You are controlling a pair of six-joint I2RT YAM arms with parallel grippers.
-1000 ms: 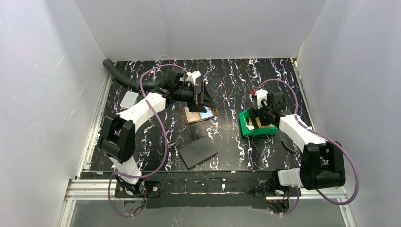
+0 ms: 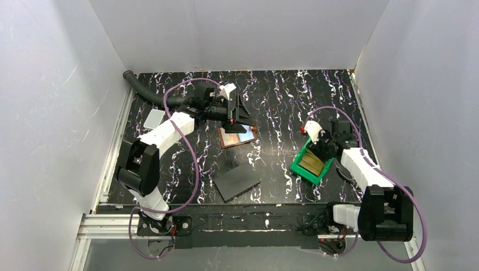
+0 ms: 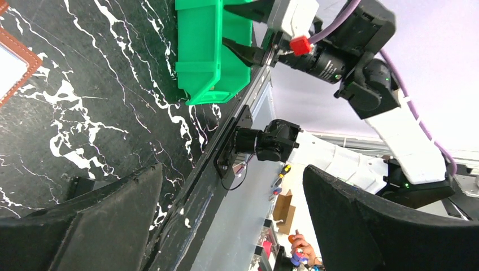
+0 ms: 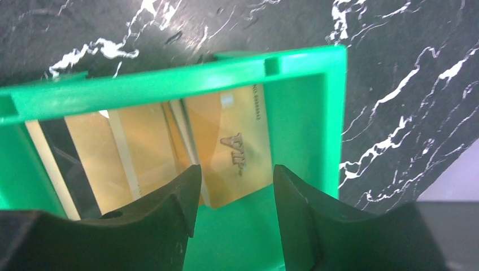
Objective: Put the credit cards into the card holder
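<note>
The brown card holder [image 2: 222, 137] lies open on the table, with light and bluish panels showing, partly under my left gripper [image 2: 242, 120]. That gripper is open and empty; its wide-set fingers [image 3: 130, 209] show in the left wrist view. Several gold cards [image 4: 234, 149] stand in the green basket [image 4: 169, 88]. Over the basket, my right gripper holds its fingers [image 4: 189, 195] apart. The front gold card, with "VTM"-like lettering, appears beyond the gap between them; no card is clearly gripped.
A dark grey flat slab [image 2: 237, 182] rests at the front middle. A white rectangular item [image 2: 153, 119] and a black hose [image 2: 148, 90] are at the left. Bare marbled table separates the holder from the basket.
The green basket has turned from roughly square-on to a slant. My right gripper shifted toward the front and slightly to the right over the basket. The left arm moved barely.
</note>
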